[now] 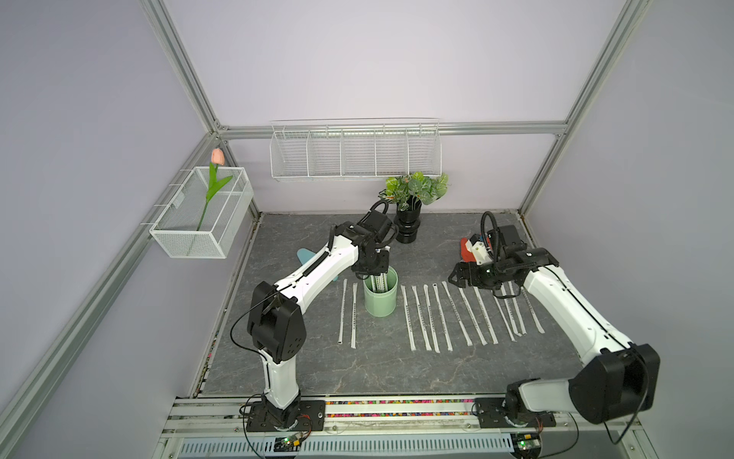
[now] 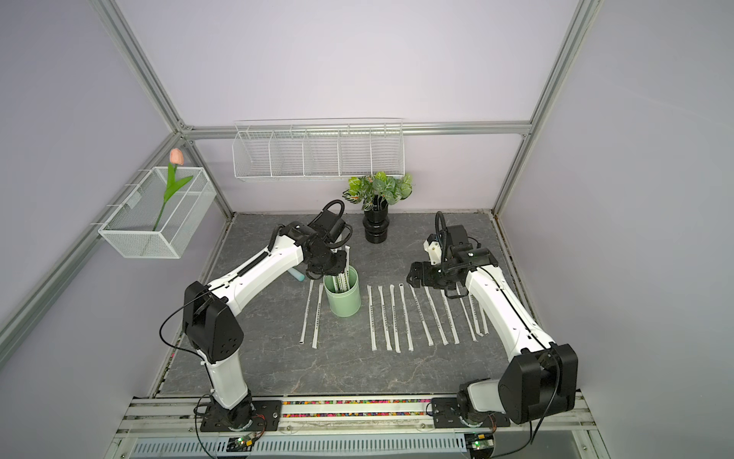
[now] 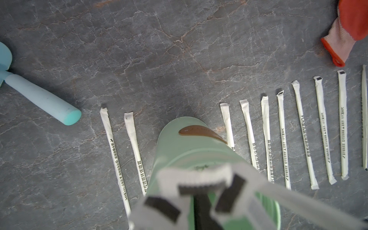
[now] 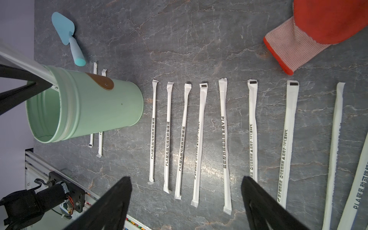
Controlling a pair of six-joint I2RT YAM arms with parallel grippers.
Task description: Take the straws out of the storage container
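A pale green container (image 1: 380, 304) stands mid-table with several wrapped straws (image 1: 380, 284) inside. My left gripper (image 1: 374, 266) is over its mouth, among the straw tops; in the left wrist view blurred white straw ends (image 3: 195, 177) fill the space close to the camera, so its fingers are hard to see. Wrapped straws lie in a row on the table, two left of the container (image 3: 134, 149) and several to its right (image 4: 204, 145). My right gripper (image 1: 458, 275) hangs open above the right-hand straws, nothing between its fingers.
A blue trowel (image 3: 42, 95) lies at the back left, a red glove (image 4: 318, 23) at the back right. A black-potted plant (image 1: 407, 222) stands at the back. Wire baskets hang on the back and left walls. The front strip of table is clear.
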